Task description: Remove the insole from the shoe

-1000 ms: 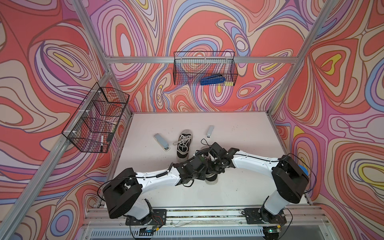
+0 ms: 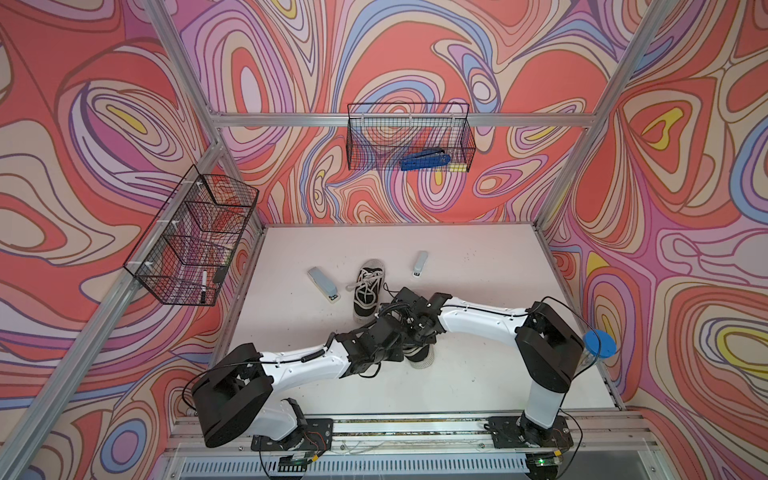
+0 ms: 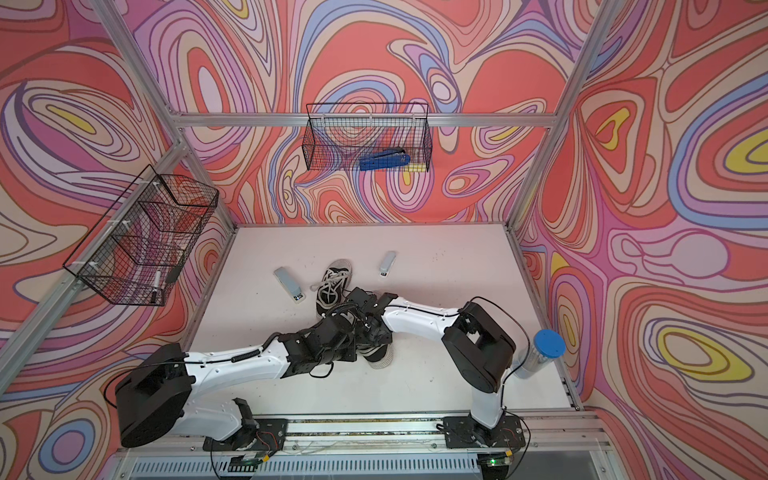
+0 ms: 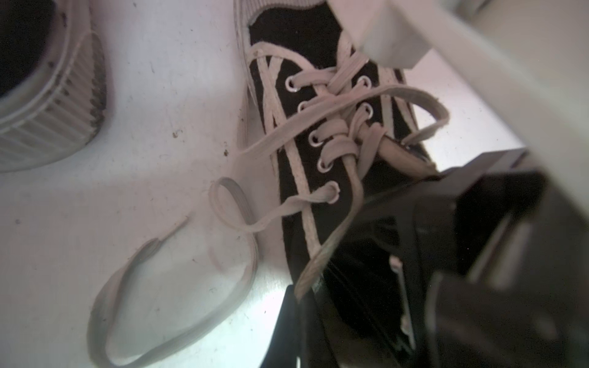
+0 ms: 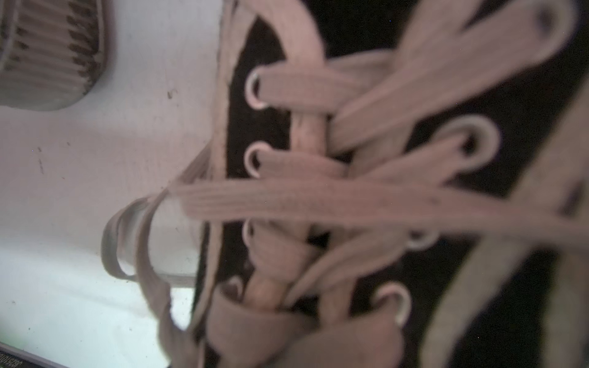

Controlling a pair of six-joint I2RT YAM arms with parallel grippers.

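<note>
A black low shoe [image 2: 418, 357] with pale laces lies on the table under both arms, mostly covered in the top views. Close up in the left wrist view are its eyelets and crossed shoelace [image 4: 331, 147]. At the bottom there, my left gripper is shut, one strand of lace running down to its tips and pinched there. My right gripper [image 2: 406, 321] reaches over the same shoe from the right; its fingertips are hidden, its fingers seem shut, and nothing shows between them. Laces still thread the eyelets in the right wrist view. The insole is out of sight.
Another laced black shoe [image 2: 368, 286] stands just behind and left. Farther out lie a larger grey-blue brush-like block [image 2: 323, 283] and a smaller one [image 2: 421, 263]. A blue-lidded container [image 3: 547, 345] stands at the right edge. The table's front is clear.
The right arm has shifted left across the shoe, and the left arm has drifted slightly left too. The shoe under them has moved a little to the left.
</note>
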